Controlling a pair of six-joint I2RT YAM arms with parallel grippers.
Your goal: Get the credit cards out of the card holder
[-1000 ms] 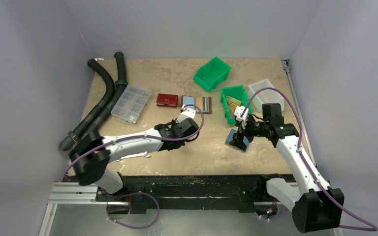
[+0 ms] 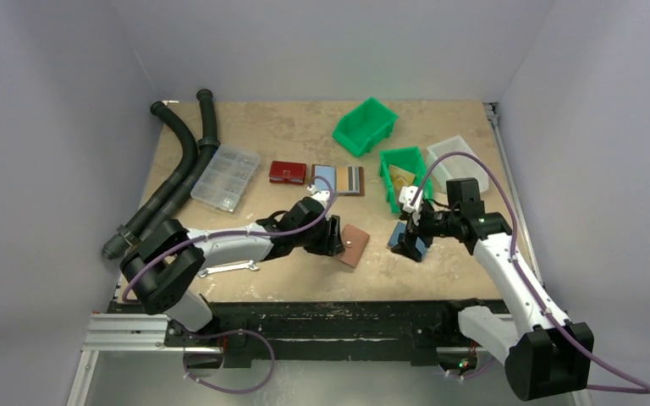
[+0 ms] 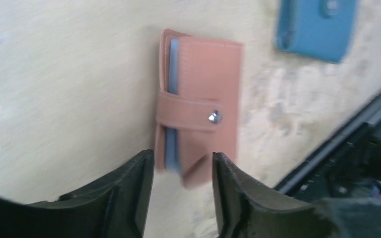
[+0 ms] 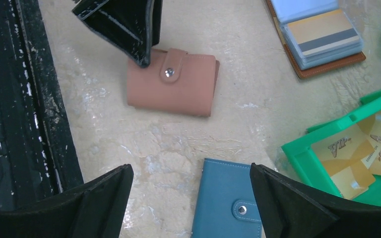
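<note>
A pink card holder (image 2: 353, 248) with a snap strap is held in my left gripper above the table front-centre. My left gripper is part open around its near edge, the holder (image 3: 206, 74) filling the middle of the left wrist view with a blue strip along its side. My right gripper is open over a blue card holder (image 4: 223, 198). An open holder (image 2: 349, 180) with cards stands farther back, beside a red one (image 2: 288, 172).
Two green bins (image 2: 364, 127) and a white tray (image 2: 459, 145) are at the back right. A clear compartment box (image 2: 226, 173), black pipes (image 2: 178, 186) and a wrench (image 2: 228, 268) are on the left.
The pink holder, out of sight a second ago, is now in sight, held in my left gripper. My left gripper has moved to the right. The right arm is nearly still.
</note>
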